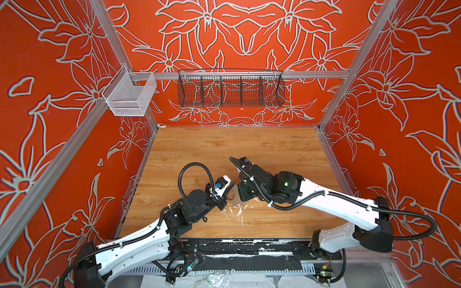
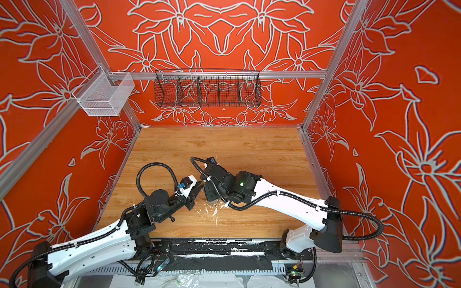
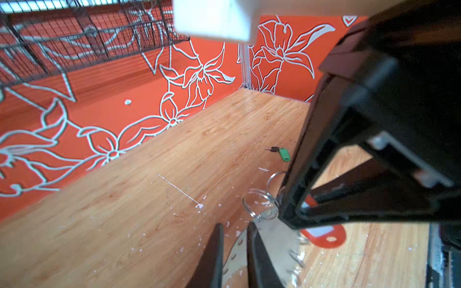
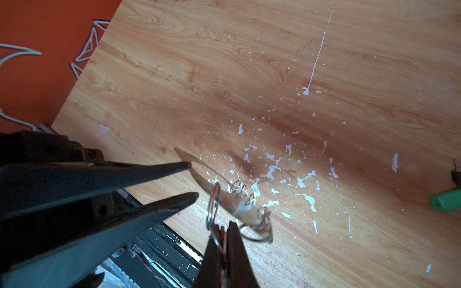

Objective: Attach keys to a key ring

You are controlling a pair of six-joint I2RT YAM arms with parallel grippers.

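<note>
My two grippers meet above the table's middle. The right gripper is shut on a wire ring (image 4: 212, 206), with a reddish sliver between its fingers. A metal piece (image 4: 235, 201) with several small rings lies below or beside it; I cannot tell what carries it. My left gripper has its fingers a little apart beside that metal piece; whether they touch it is unclear. In the left wrist view a red tag (image 3: 329, 237) shows behind the right gripper, and a dark key (image 3: 274, 149) with a green tag (image 3: 284, 154) lies on the table beyond.
The wooden table (image 1: 182, 144) is clear at the back, with pale worn patches in the middle. A black wire basket (image 1: 230, 88) hangs on the back wall and a white basket (image 1: 129, 96) at the back left.
</note>
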